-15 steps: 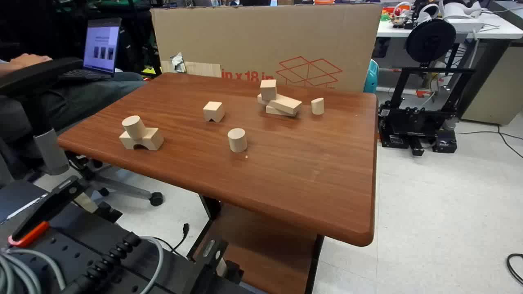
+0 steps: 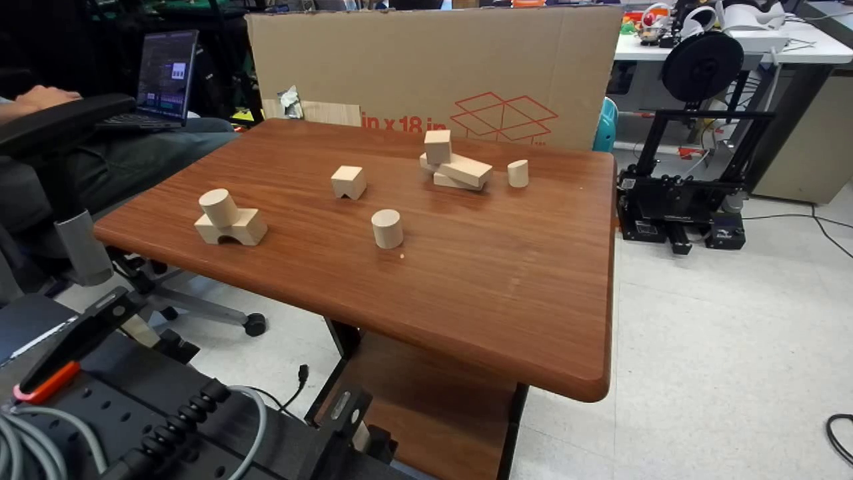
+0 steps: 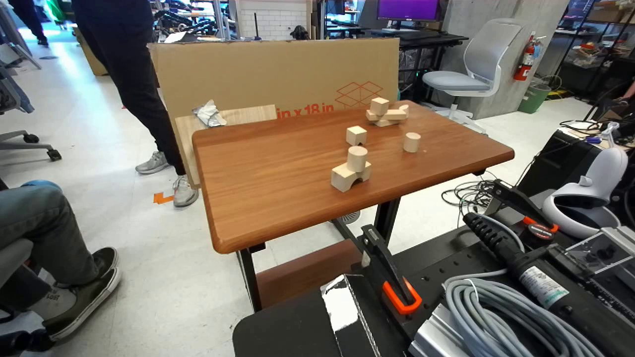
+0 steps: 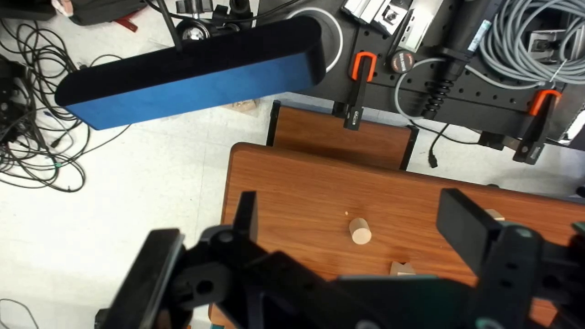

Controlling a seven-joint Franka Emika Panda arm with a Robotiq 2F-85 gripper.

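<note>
Wide open, my gripper shows only in the wrist view, with nothing between its fingers; it hangs over the table. A lone wooden cylinder (image 2: pixel 388 229) stands upright on the wood tabletop (image 2: pixel 496 296). Left of it, another cylinder (image 2: pixel 219 208) rests on top of an arched block (image 2: pixel 252 227). A small notched block (image 2: pixel 348 183) sits farther back. Toward the rear, a cube (image 2: pixel 438 147) tops a pile of flat blocks (image 2: pixel 466 171), and a slant-topped cylinder (image 2: pixel 518 173) stands to the right of that pile.
A tall cardboard sheet (image 2: pixel 360 60) closes off the table's back edge. Black clamps (image 3: pixel 390 270) and coiled grey cable (image 3: pixel 482 315) lie on the dark bench at the front. The tabletop's right front part is bare.
The blocks and table stand the same as before. Only the laptop screen at the left has turned from a bright page to a dark one.
</note>
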